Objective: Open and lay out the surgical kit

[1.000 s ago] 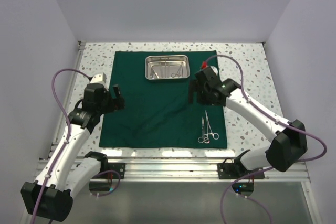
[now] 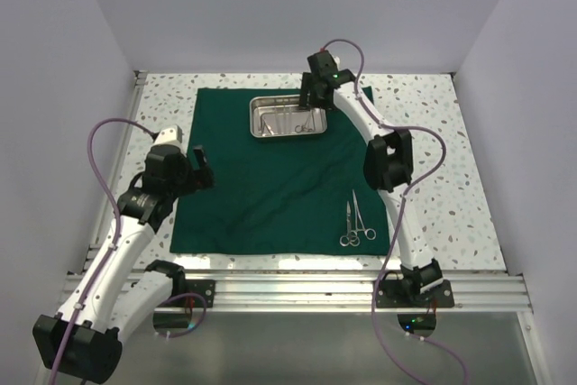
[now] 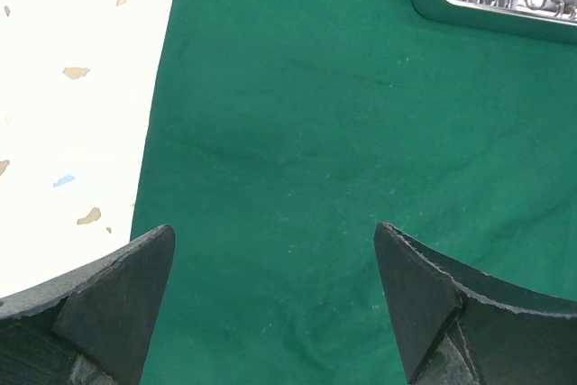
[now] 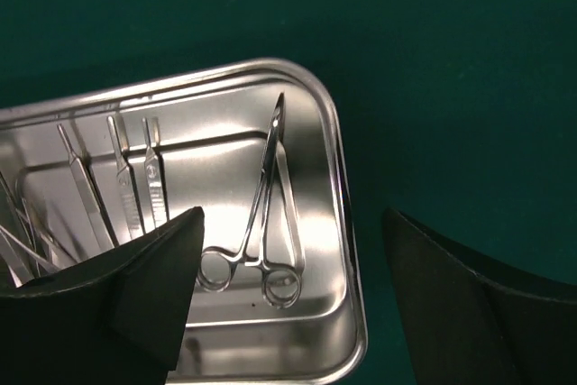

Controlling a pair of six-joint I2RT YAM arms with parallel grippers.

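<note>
The metal tray (image 2: 288, 134) lies at the back of the green cloth with several instruments inside. Over its right end my right gripper (image 2: 309, 105) is open, nothing between its fingers. Below it, in the right wrist view, scissor-like forceps (image 4: 264, 191) with ring handles rest in the tray, apart from the fingers (image 4: 158, 286). Slim handled instruments (image 4: 155, 182) lie to their left. Laid out at the cloth's front right are several ring-handled instruments (image 2: 361, 223). My left gripper (image 2: 204, 169) stands open and empty above the cloth's left side; the tray's corner (image 3: 433, 6) shows at its upper right.
The green cloth (image 2: 261, 196) is bare across its middle and left. A speckled white table (image 2: 442, 169) surrounds it. The right forearm stretches over the cloth's right edge, and purple cables run along both arms.
My right gripper has gone from above the cloth's right side to the tray. The left arm has stayed nearly still.
</note>
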